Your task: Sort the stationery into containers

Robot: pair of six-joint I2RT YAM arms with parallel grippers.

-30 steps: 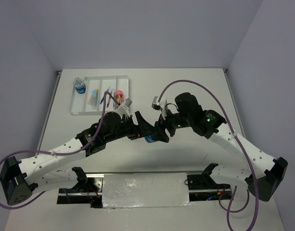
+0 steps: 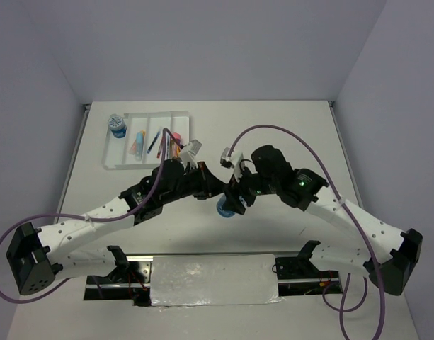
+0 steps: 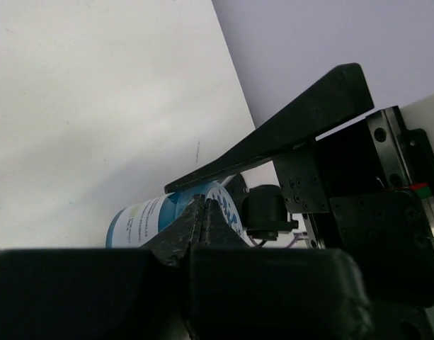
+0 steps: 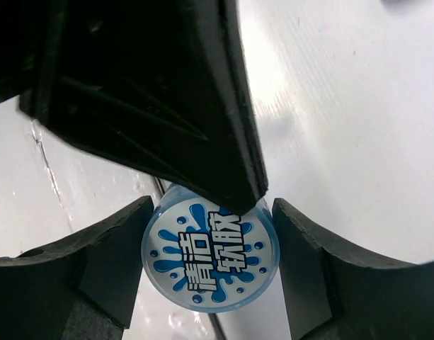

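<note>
A white-and-blue labelled tub [image 3: 140, 221] is held by my right gripper, which is shut on it with one finger on either side. Its round end [image 4: 209, 256], with blue splashes and lettering, faces the right wrist view. From above, only part of the tub [image 2: 226, 207] shows below the grippers. My left gripper is shut, its tips together with nothing between them, close in front of the tub's end. Its dark body [image 4: 160, 106] covers the upper edge of that end in the right wrist view; whether they touch I cannot tell.
A white divided tray [image 2: 126, 166] stands at the back left, holding pens [image 2: 154, 140], a light-blue item [image 2: 139, 145] and a pink item [image 2: 177, 137]. Another blue tub [image 2: 117, 125] is in its far-left corner. The table's right side is clear.
The left gripper's fingers, apart over the tub before, have come together. They missed the tub, closing in front of its round end without catching hold of it. The right gripper and tub moved a little nearer the front edge.
</note>
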